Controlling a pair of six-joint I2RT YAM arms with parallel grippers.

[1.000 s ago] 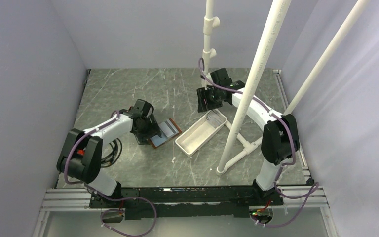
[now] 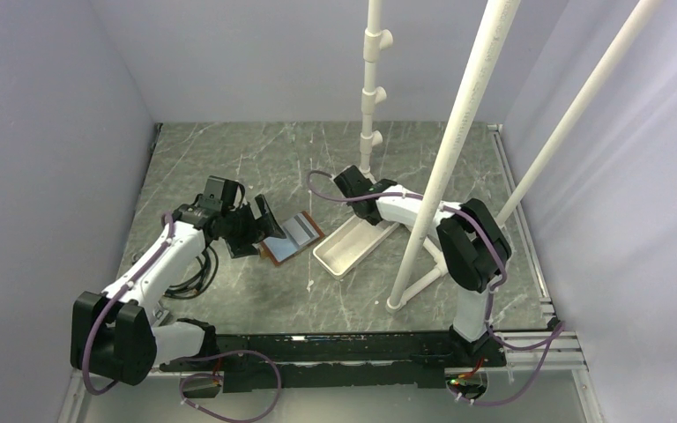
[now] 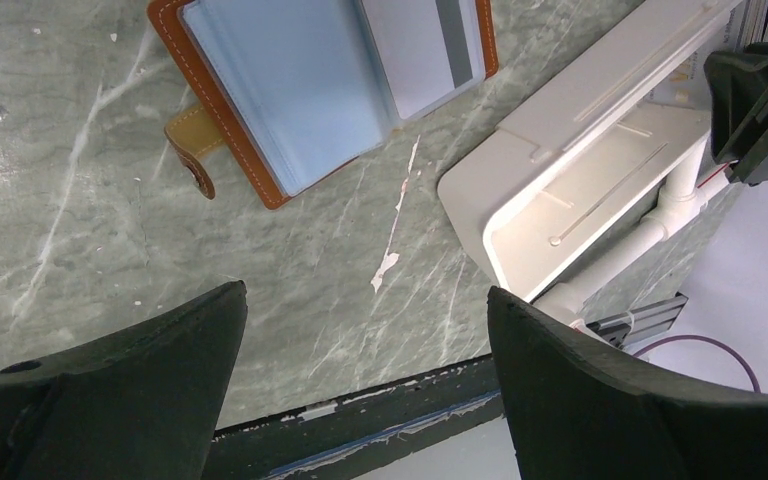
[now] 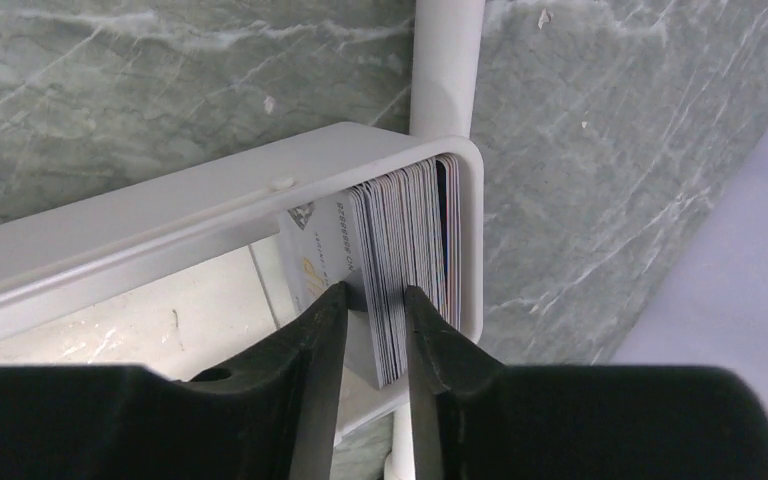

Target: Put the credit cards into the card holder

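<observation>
A stack of cards [image 4: 390, 260] stands on edge at one end of the white tray [image 2: 335, 264]. My right gripper is down at that stack, fingertips at the cards, part open; whether a card is between them cannot be told. The open card holder [image 2: 285, 244], brown with blue sleeves and a strap, lies left of the tray; the left wrist view shows its blue sleeve [image 3: 290, 90]. My left gripper hangs open above the table beside the holder, nothing between its fingers.
White pipes [image 2: 404, 282] stand right of and behind the tray. A coiled black cable [image 2: 196, 286] lies at the left. The back of the table is mostly clear.
My right gripper has come down and toward the front into the tray at the cards. My left gripper has moved left, off the middle of the holder.
</observation>
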